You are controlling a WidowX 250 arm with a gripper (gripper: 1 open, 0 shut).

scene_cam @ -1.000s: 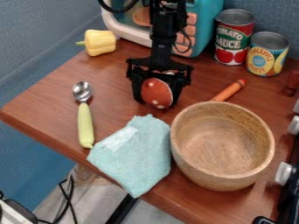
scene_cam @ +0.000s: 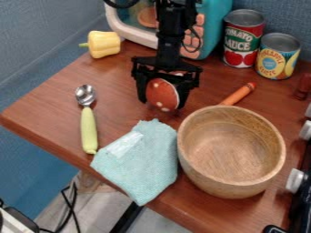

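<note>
The black gripper (scene_cam: 165, 84) is low over the middle of the wooden table, its fingers around a round red-orange object (scene_cam: 162, 94), perhaps a ball or fruit. The fingers are on either side of it; whether they grip it is hard to tell. In front are a light blue cloth (scene_cam: 134, 162) and a wooden bowl (scene_cam: 231, 180). A spoon with a pale green handle (scene_cam: 89, 127) lies to the left.
A yellow pepper toy (scene_cam: 104, 43), a teal toy appliance (scene_cam: 136, 18) and two cans (scene_cam: 242, 41) (scene_cam: 277, 59) stand at the back. An orange stick (scene_cam: 238, 93) lies behind the bowl. Dark items line the right edge.
The gripper and red object have shifted very slightly; otherwise the scene looks the same.
</note>
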